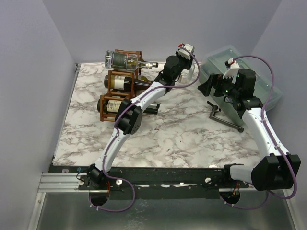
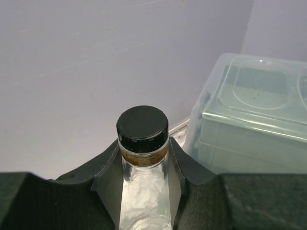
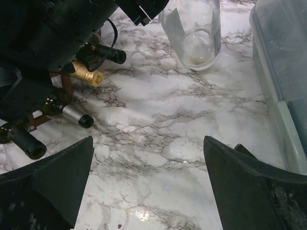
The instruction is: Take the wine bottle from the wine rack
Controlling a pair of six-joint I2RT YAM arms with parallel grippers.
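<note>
In the left wrist view my left gripper is shut on the neck of a clear glass bottle with a black cap [image 2: 142, 125]. The bottle's clear lower part [image 1: 190, 75] shows beside my left arm in the top view. From the right wrist, its round base [image 3: 197, 50] appears over the marble table, slightly tilted; whether it touches is unclear. The wooden wine rack [image 1: 112, 79] still holds several bottles, among them a clear one with a dark label [image 1: 122, 61] on top. My right gripper is open and empty, right of centre.
A translucent bin [image 1: 271, 93] stands at the back right, close to my right gripper. A dark bent bracket [image 1: 225, 122] lies on the table in front of it. The marble surface [image 1: 177, 139] is free across the middle and front.
</note>
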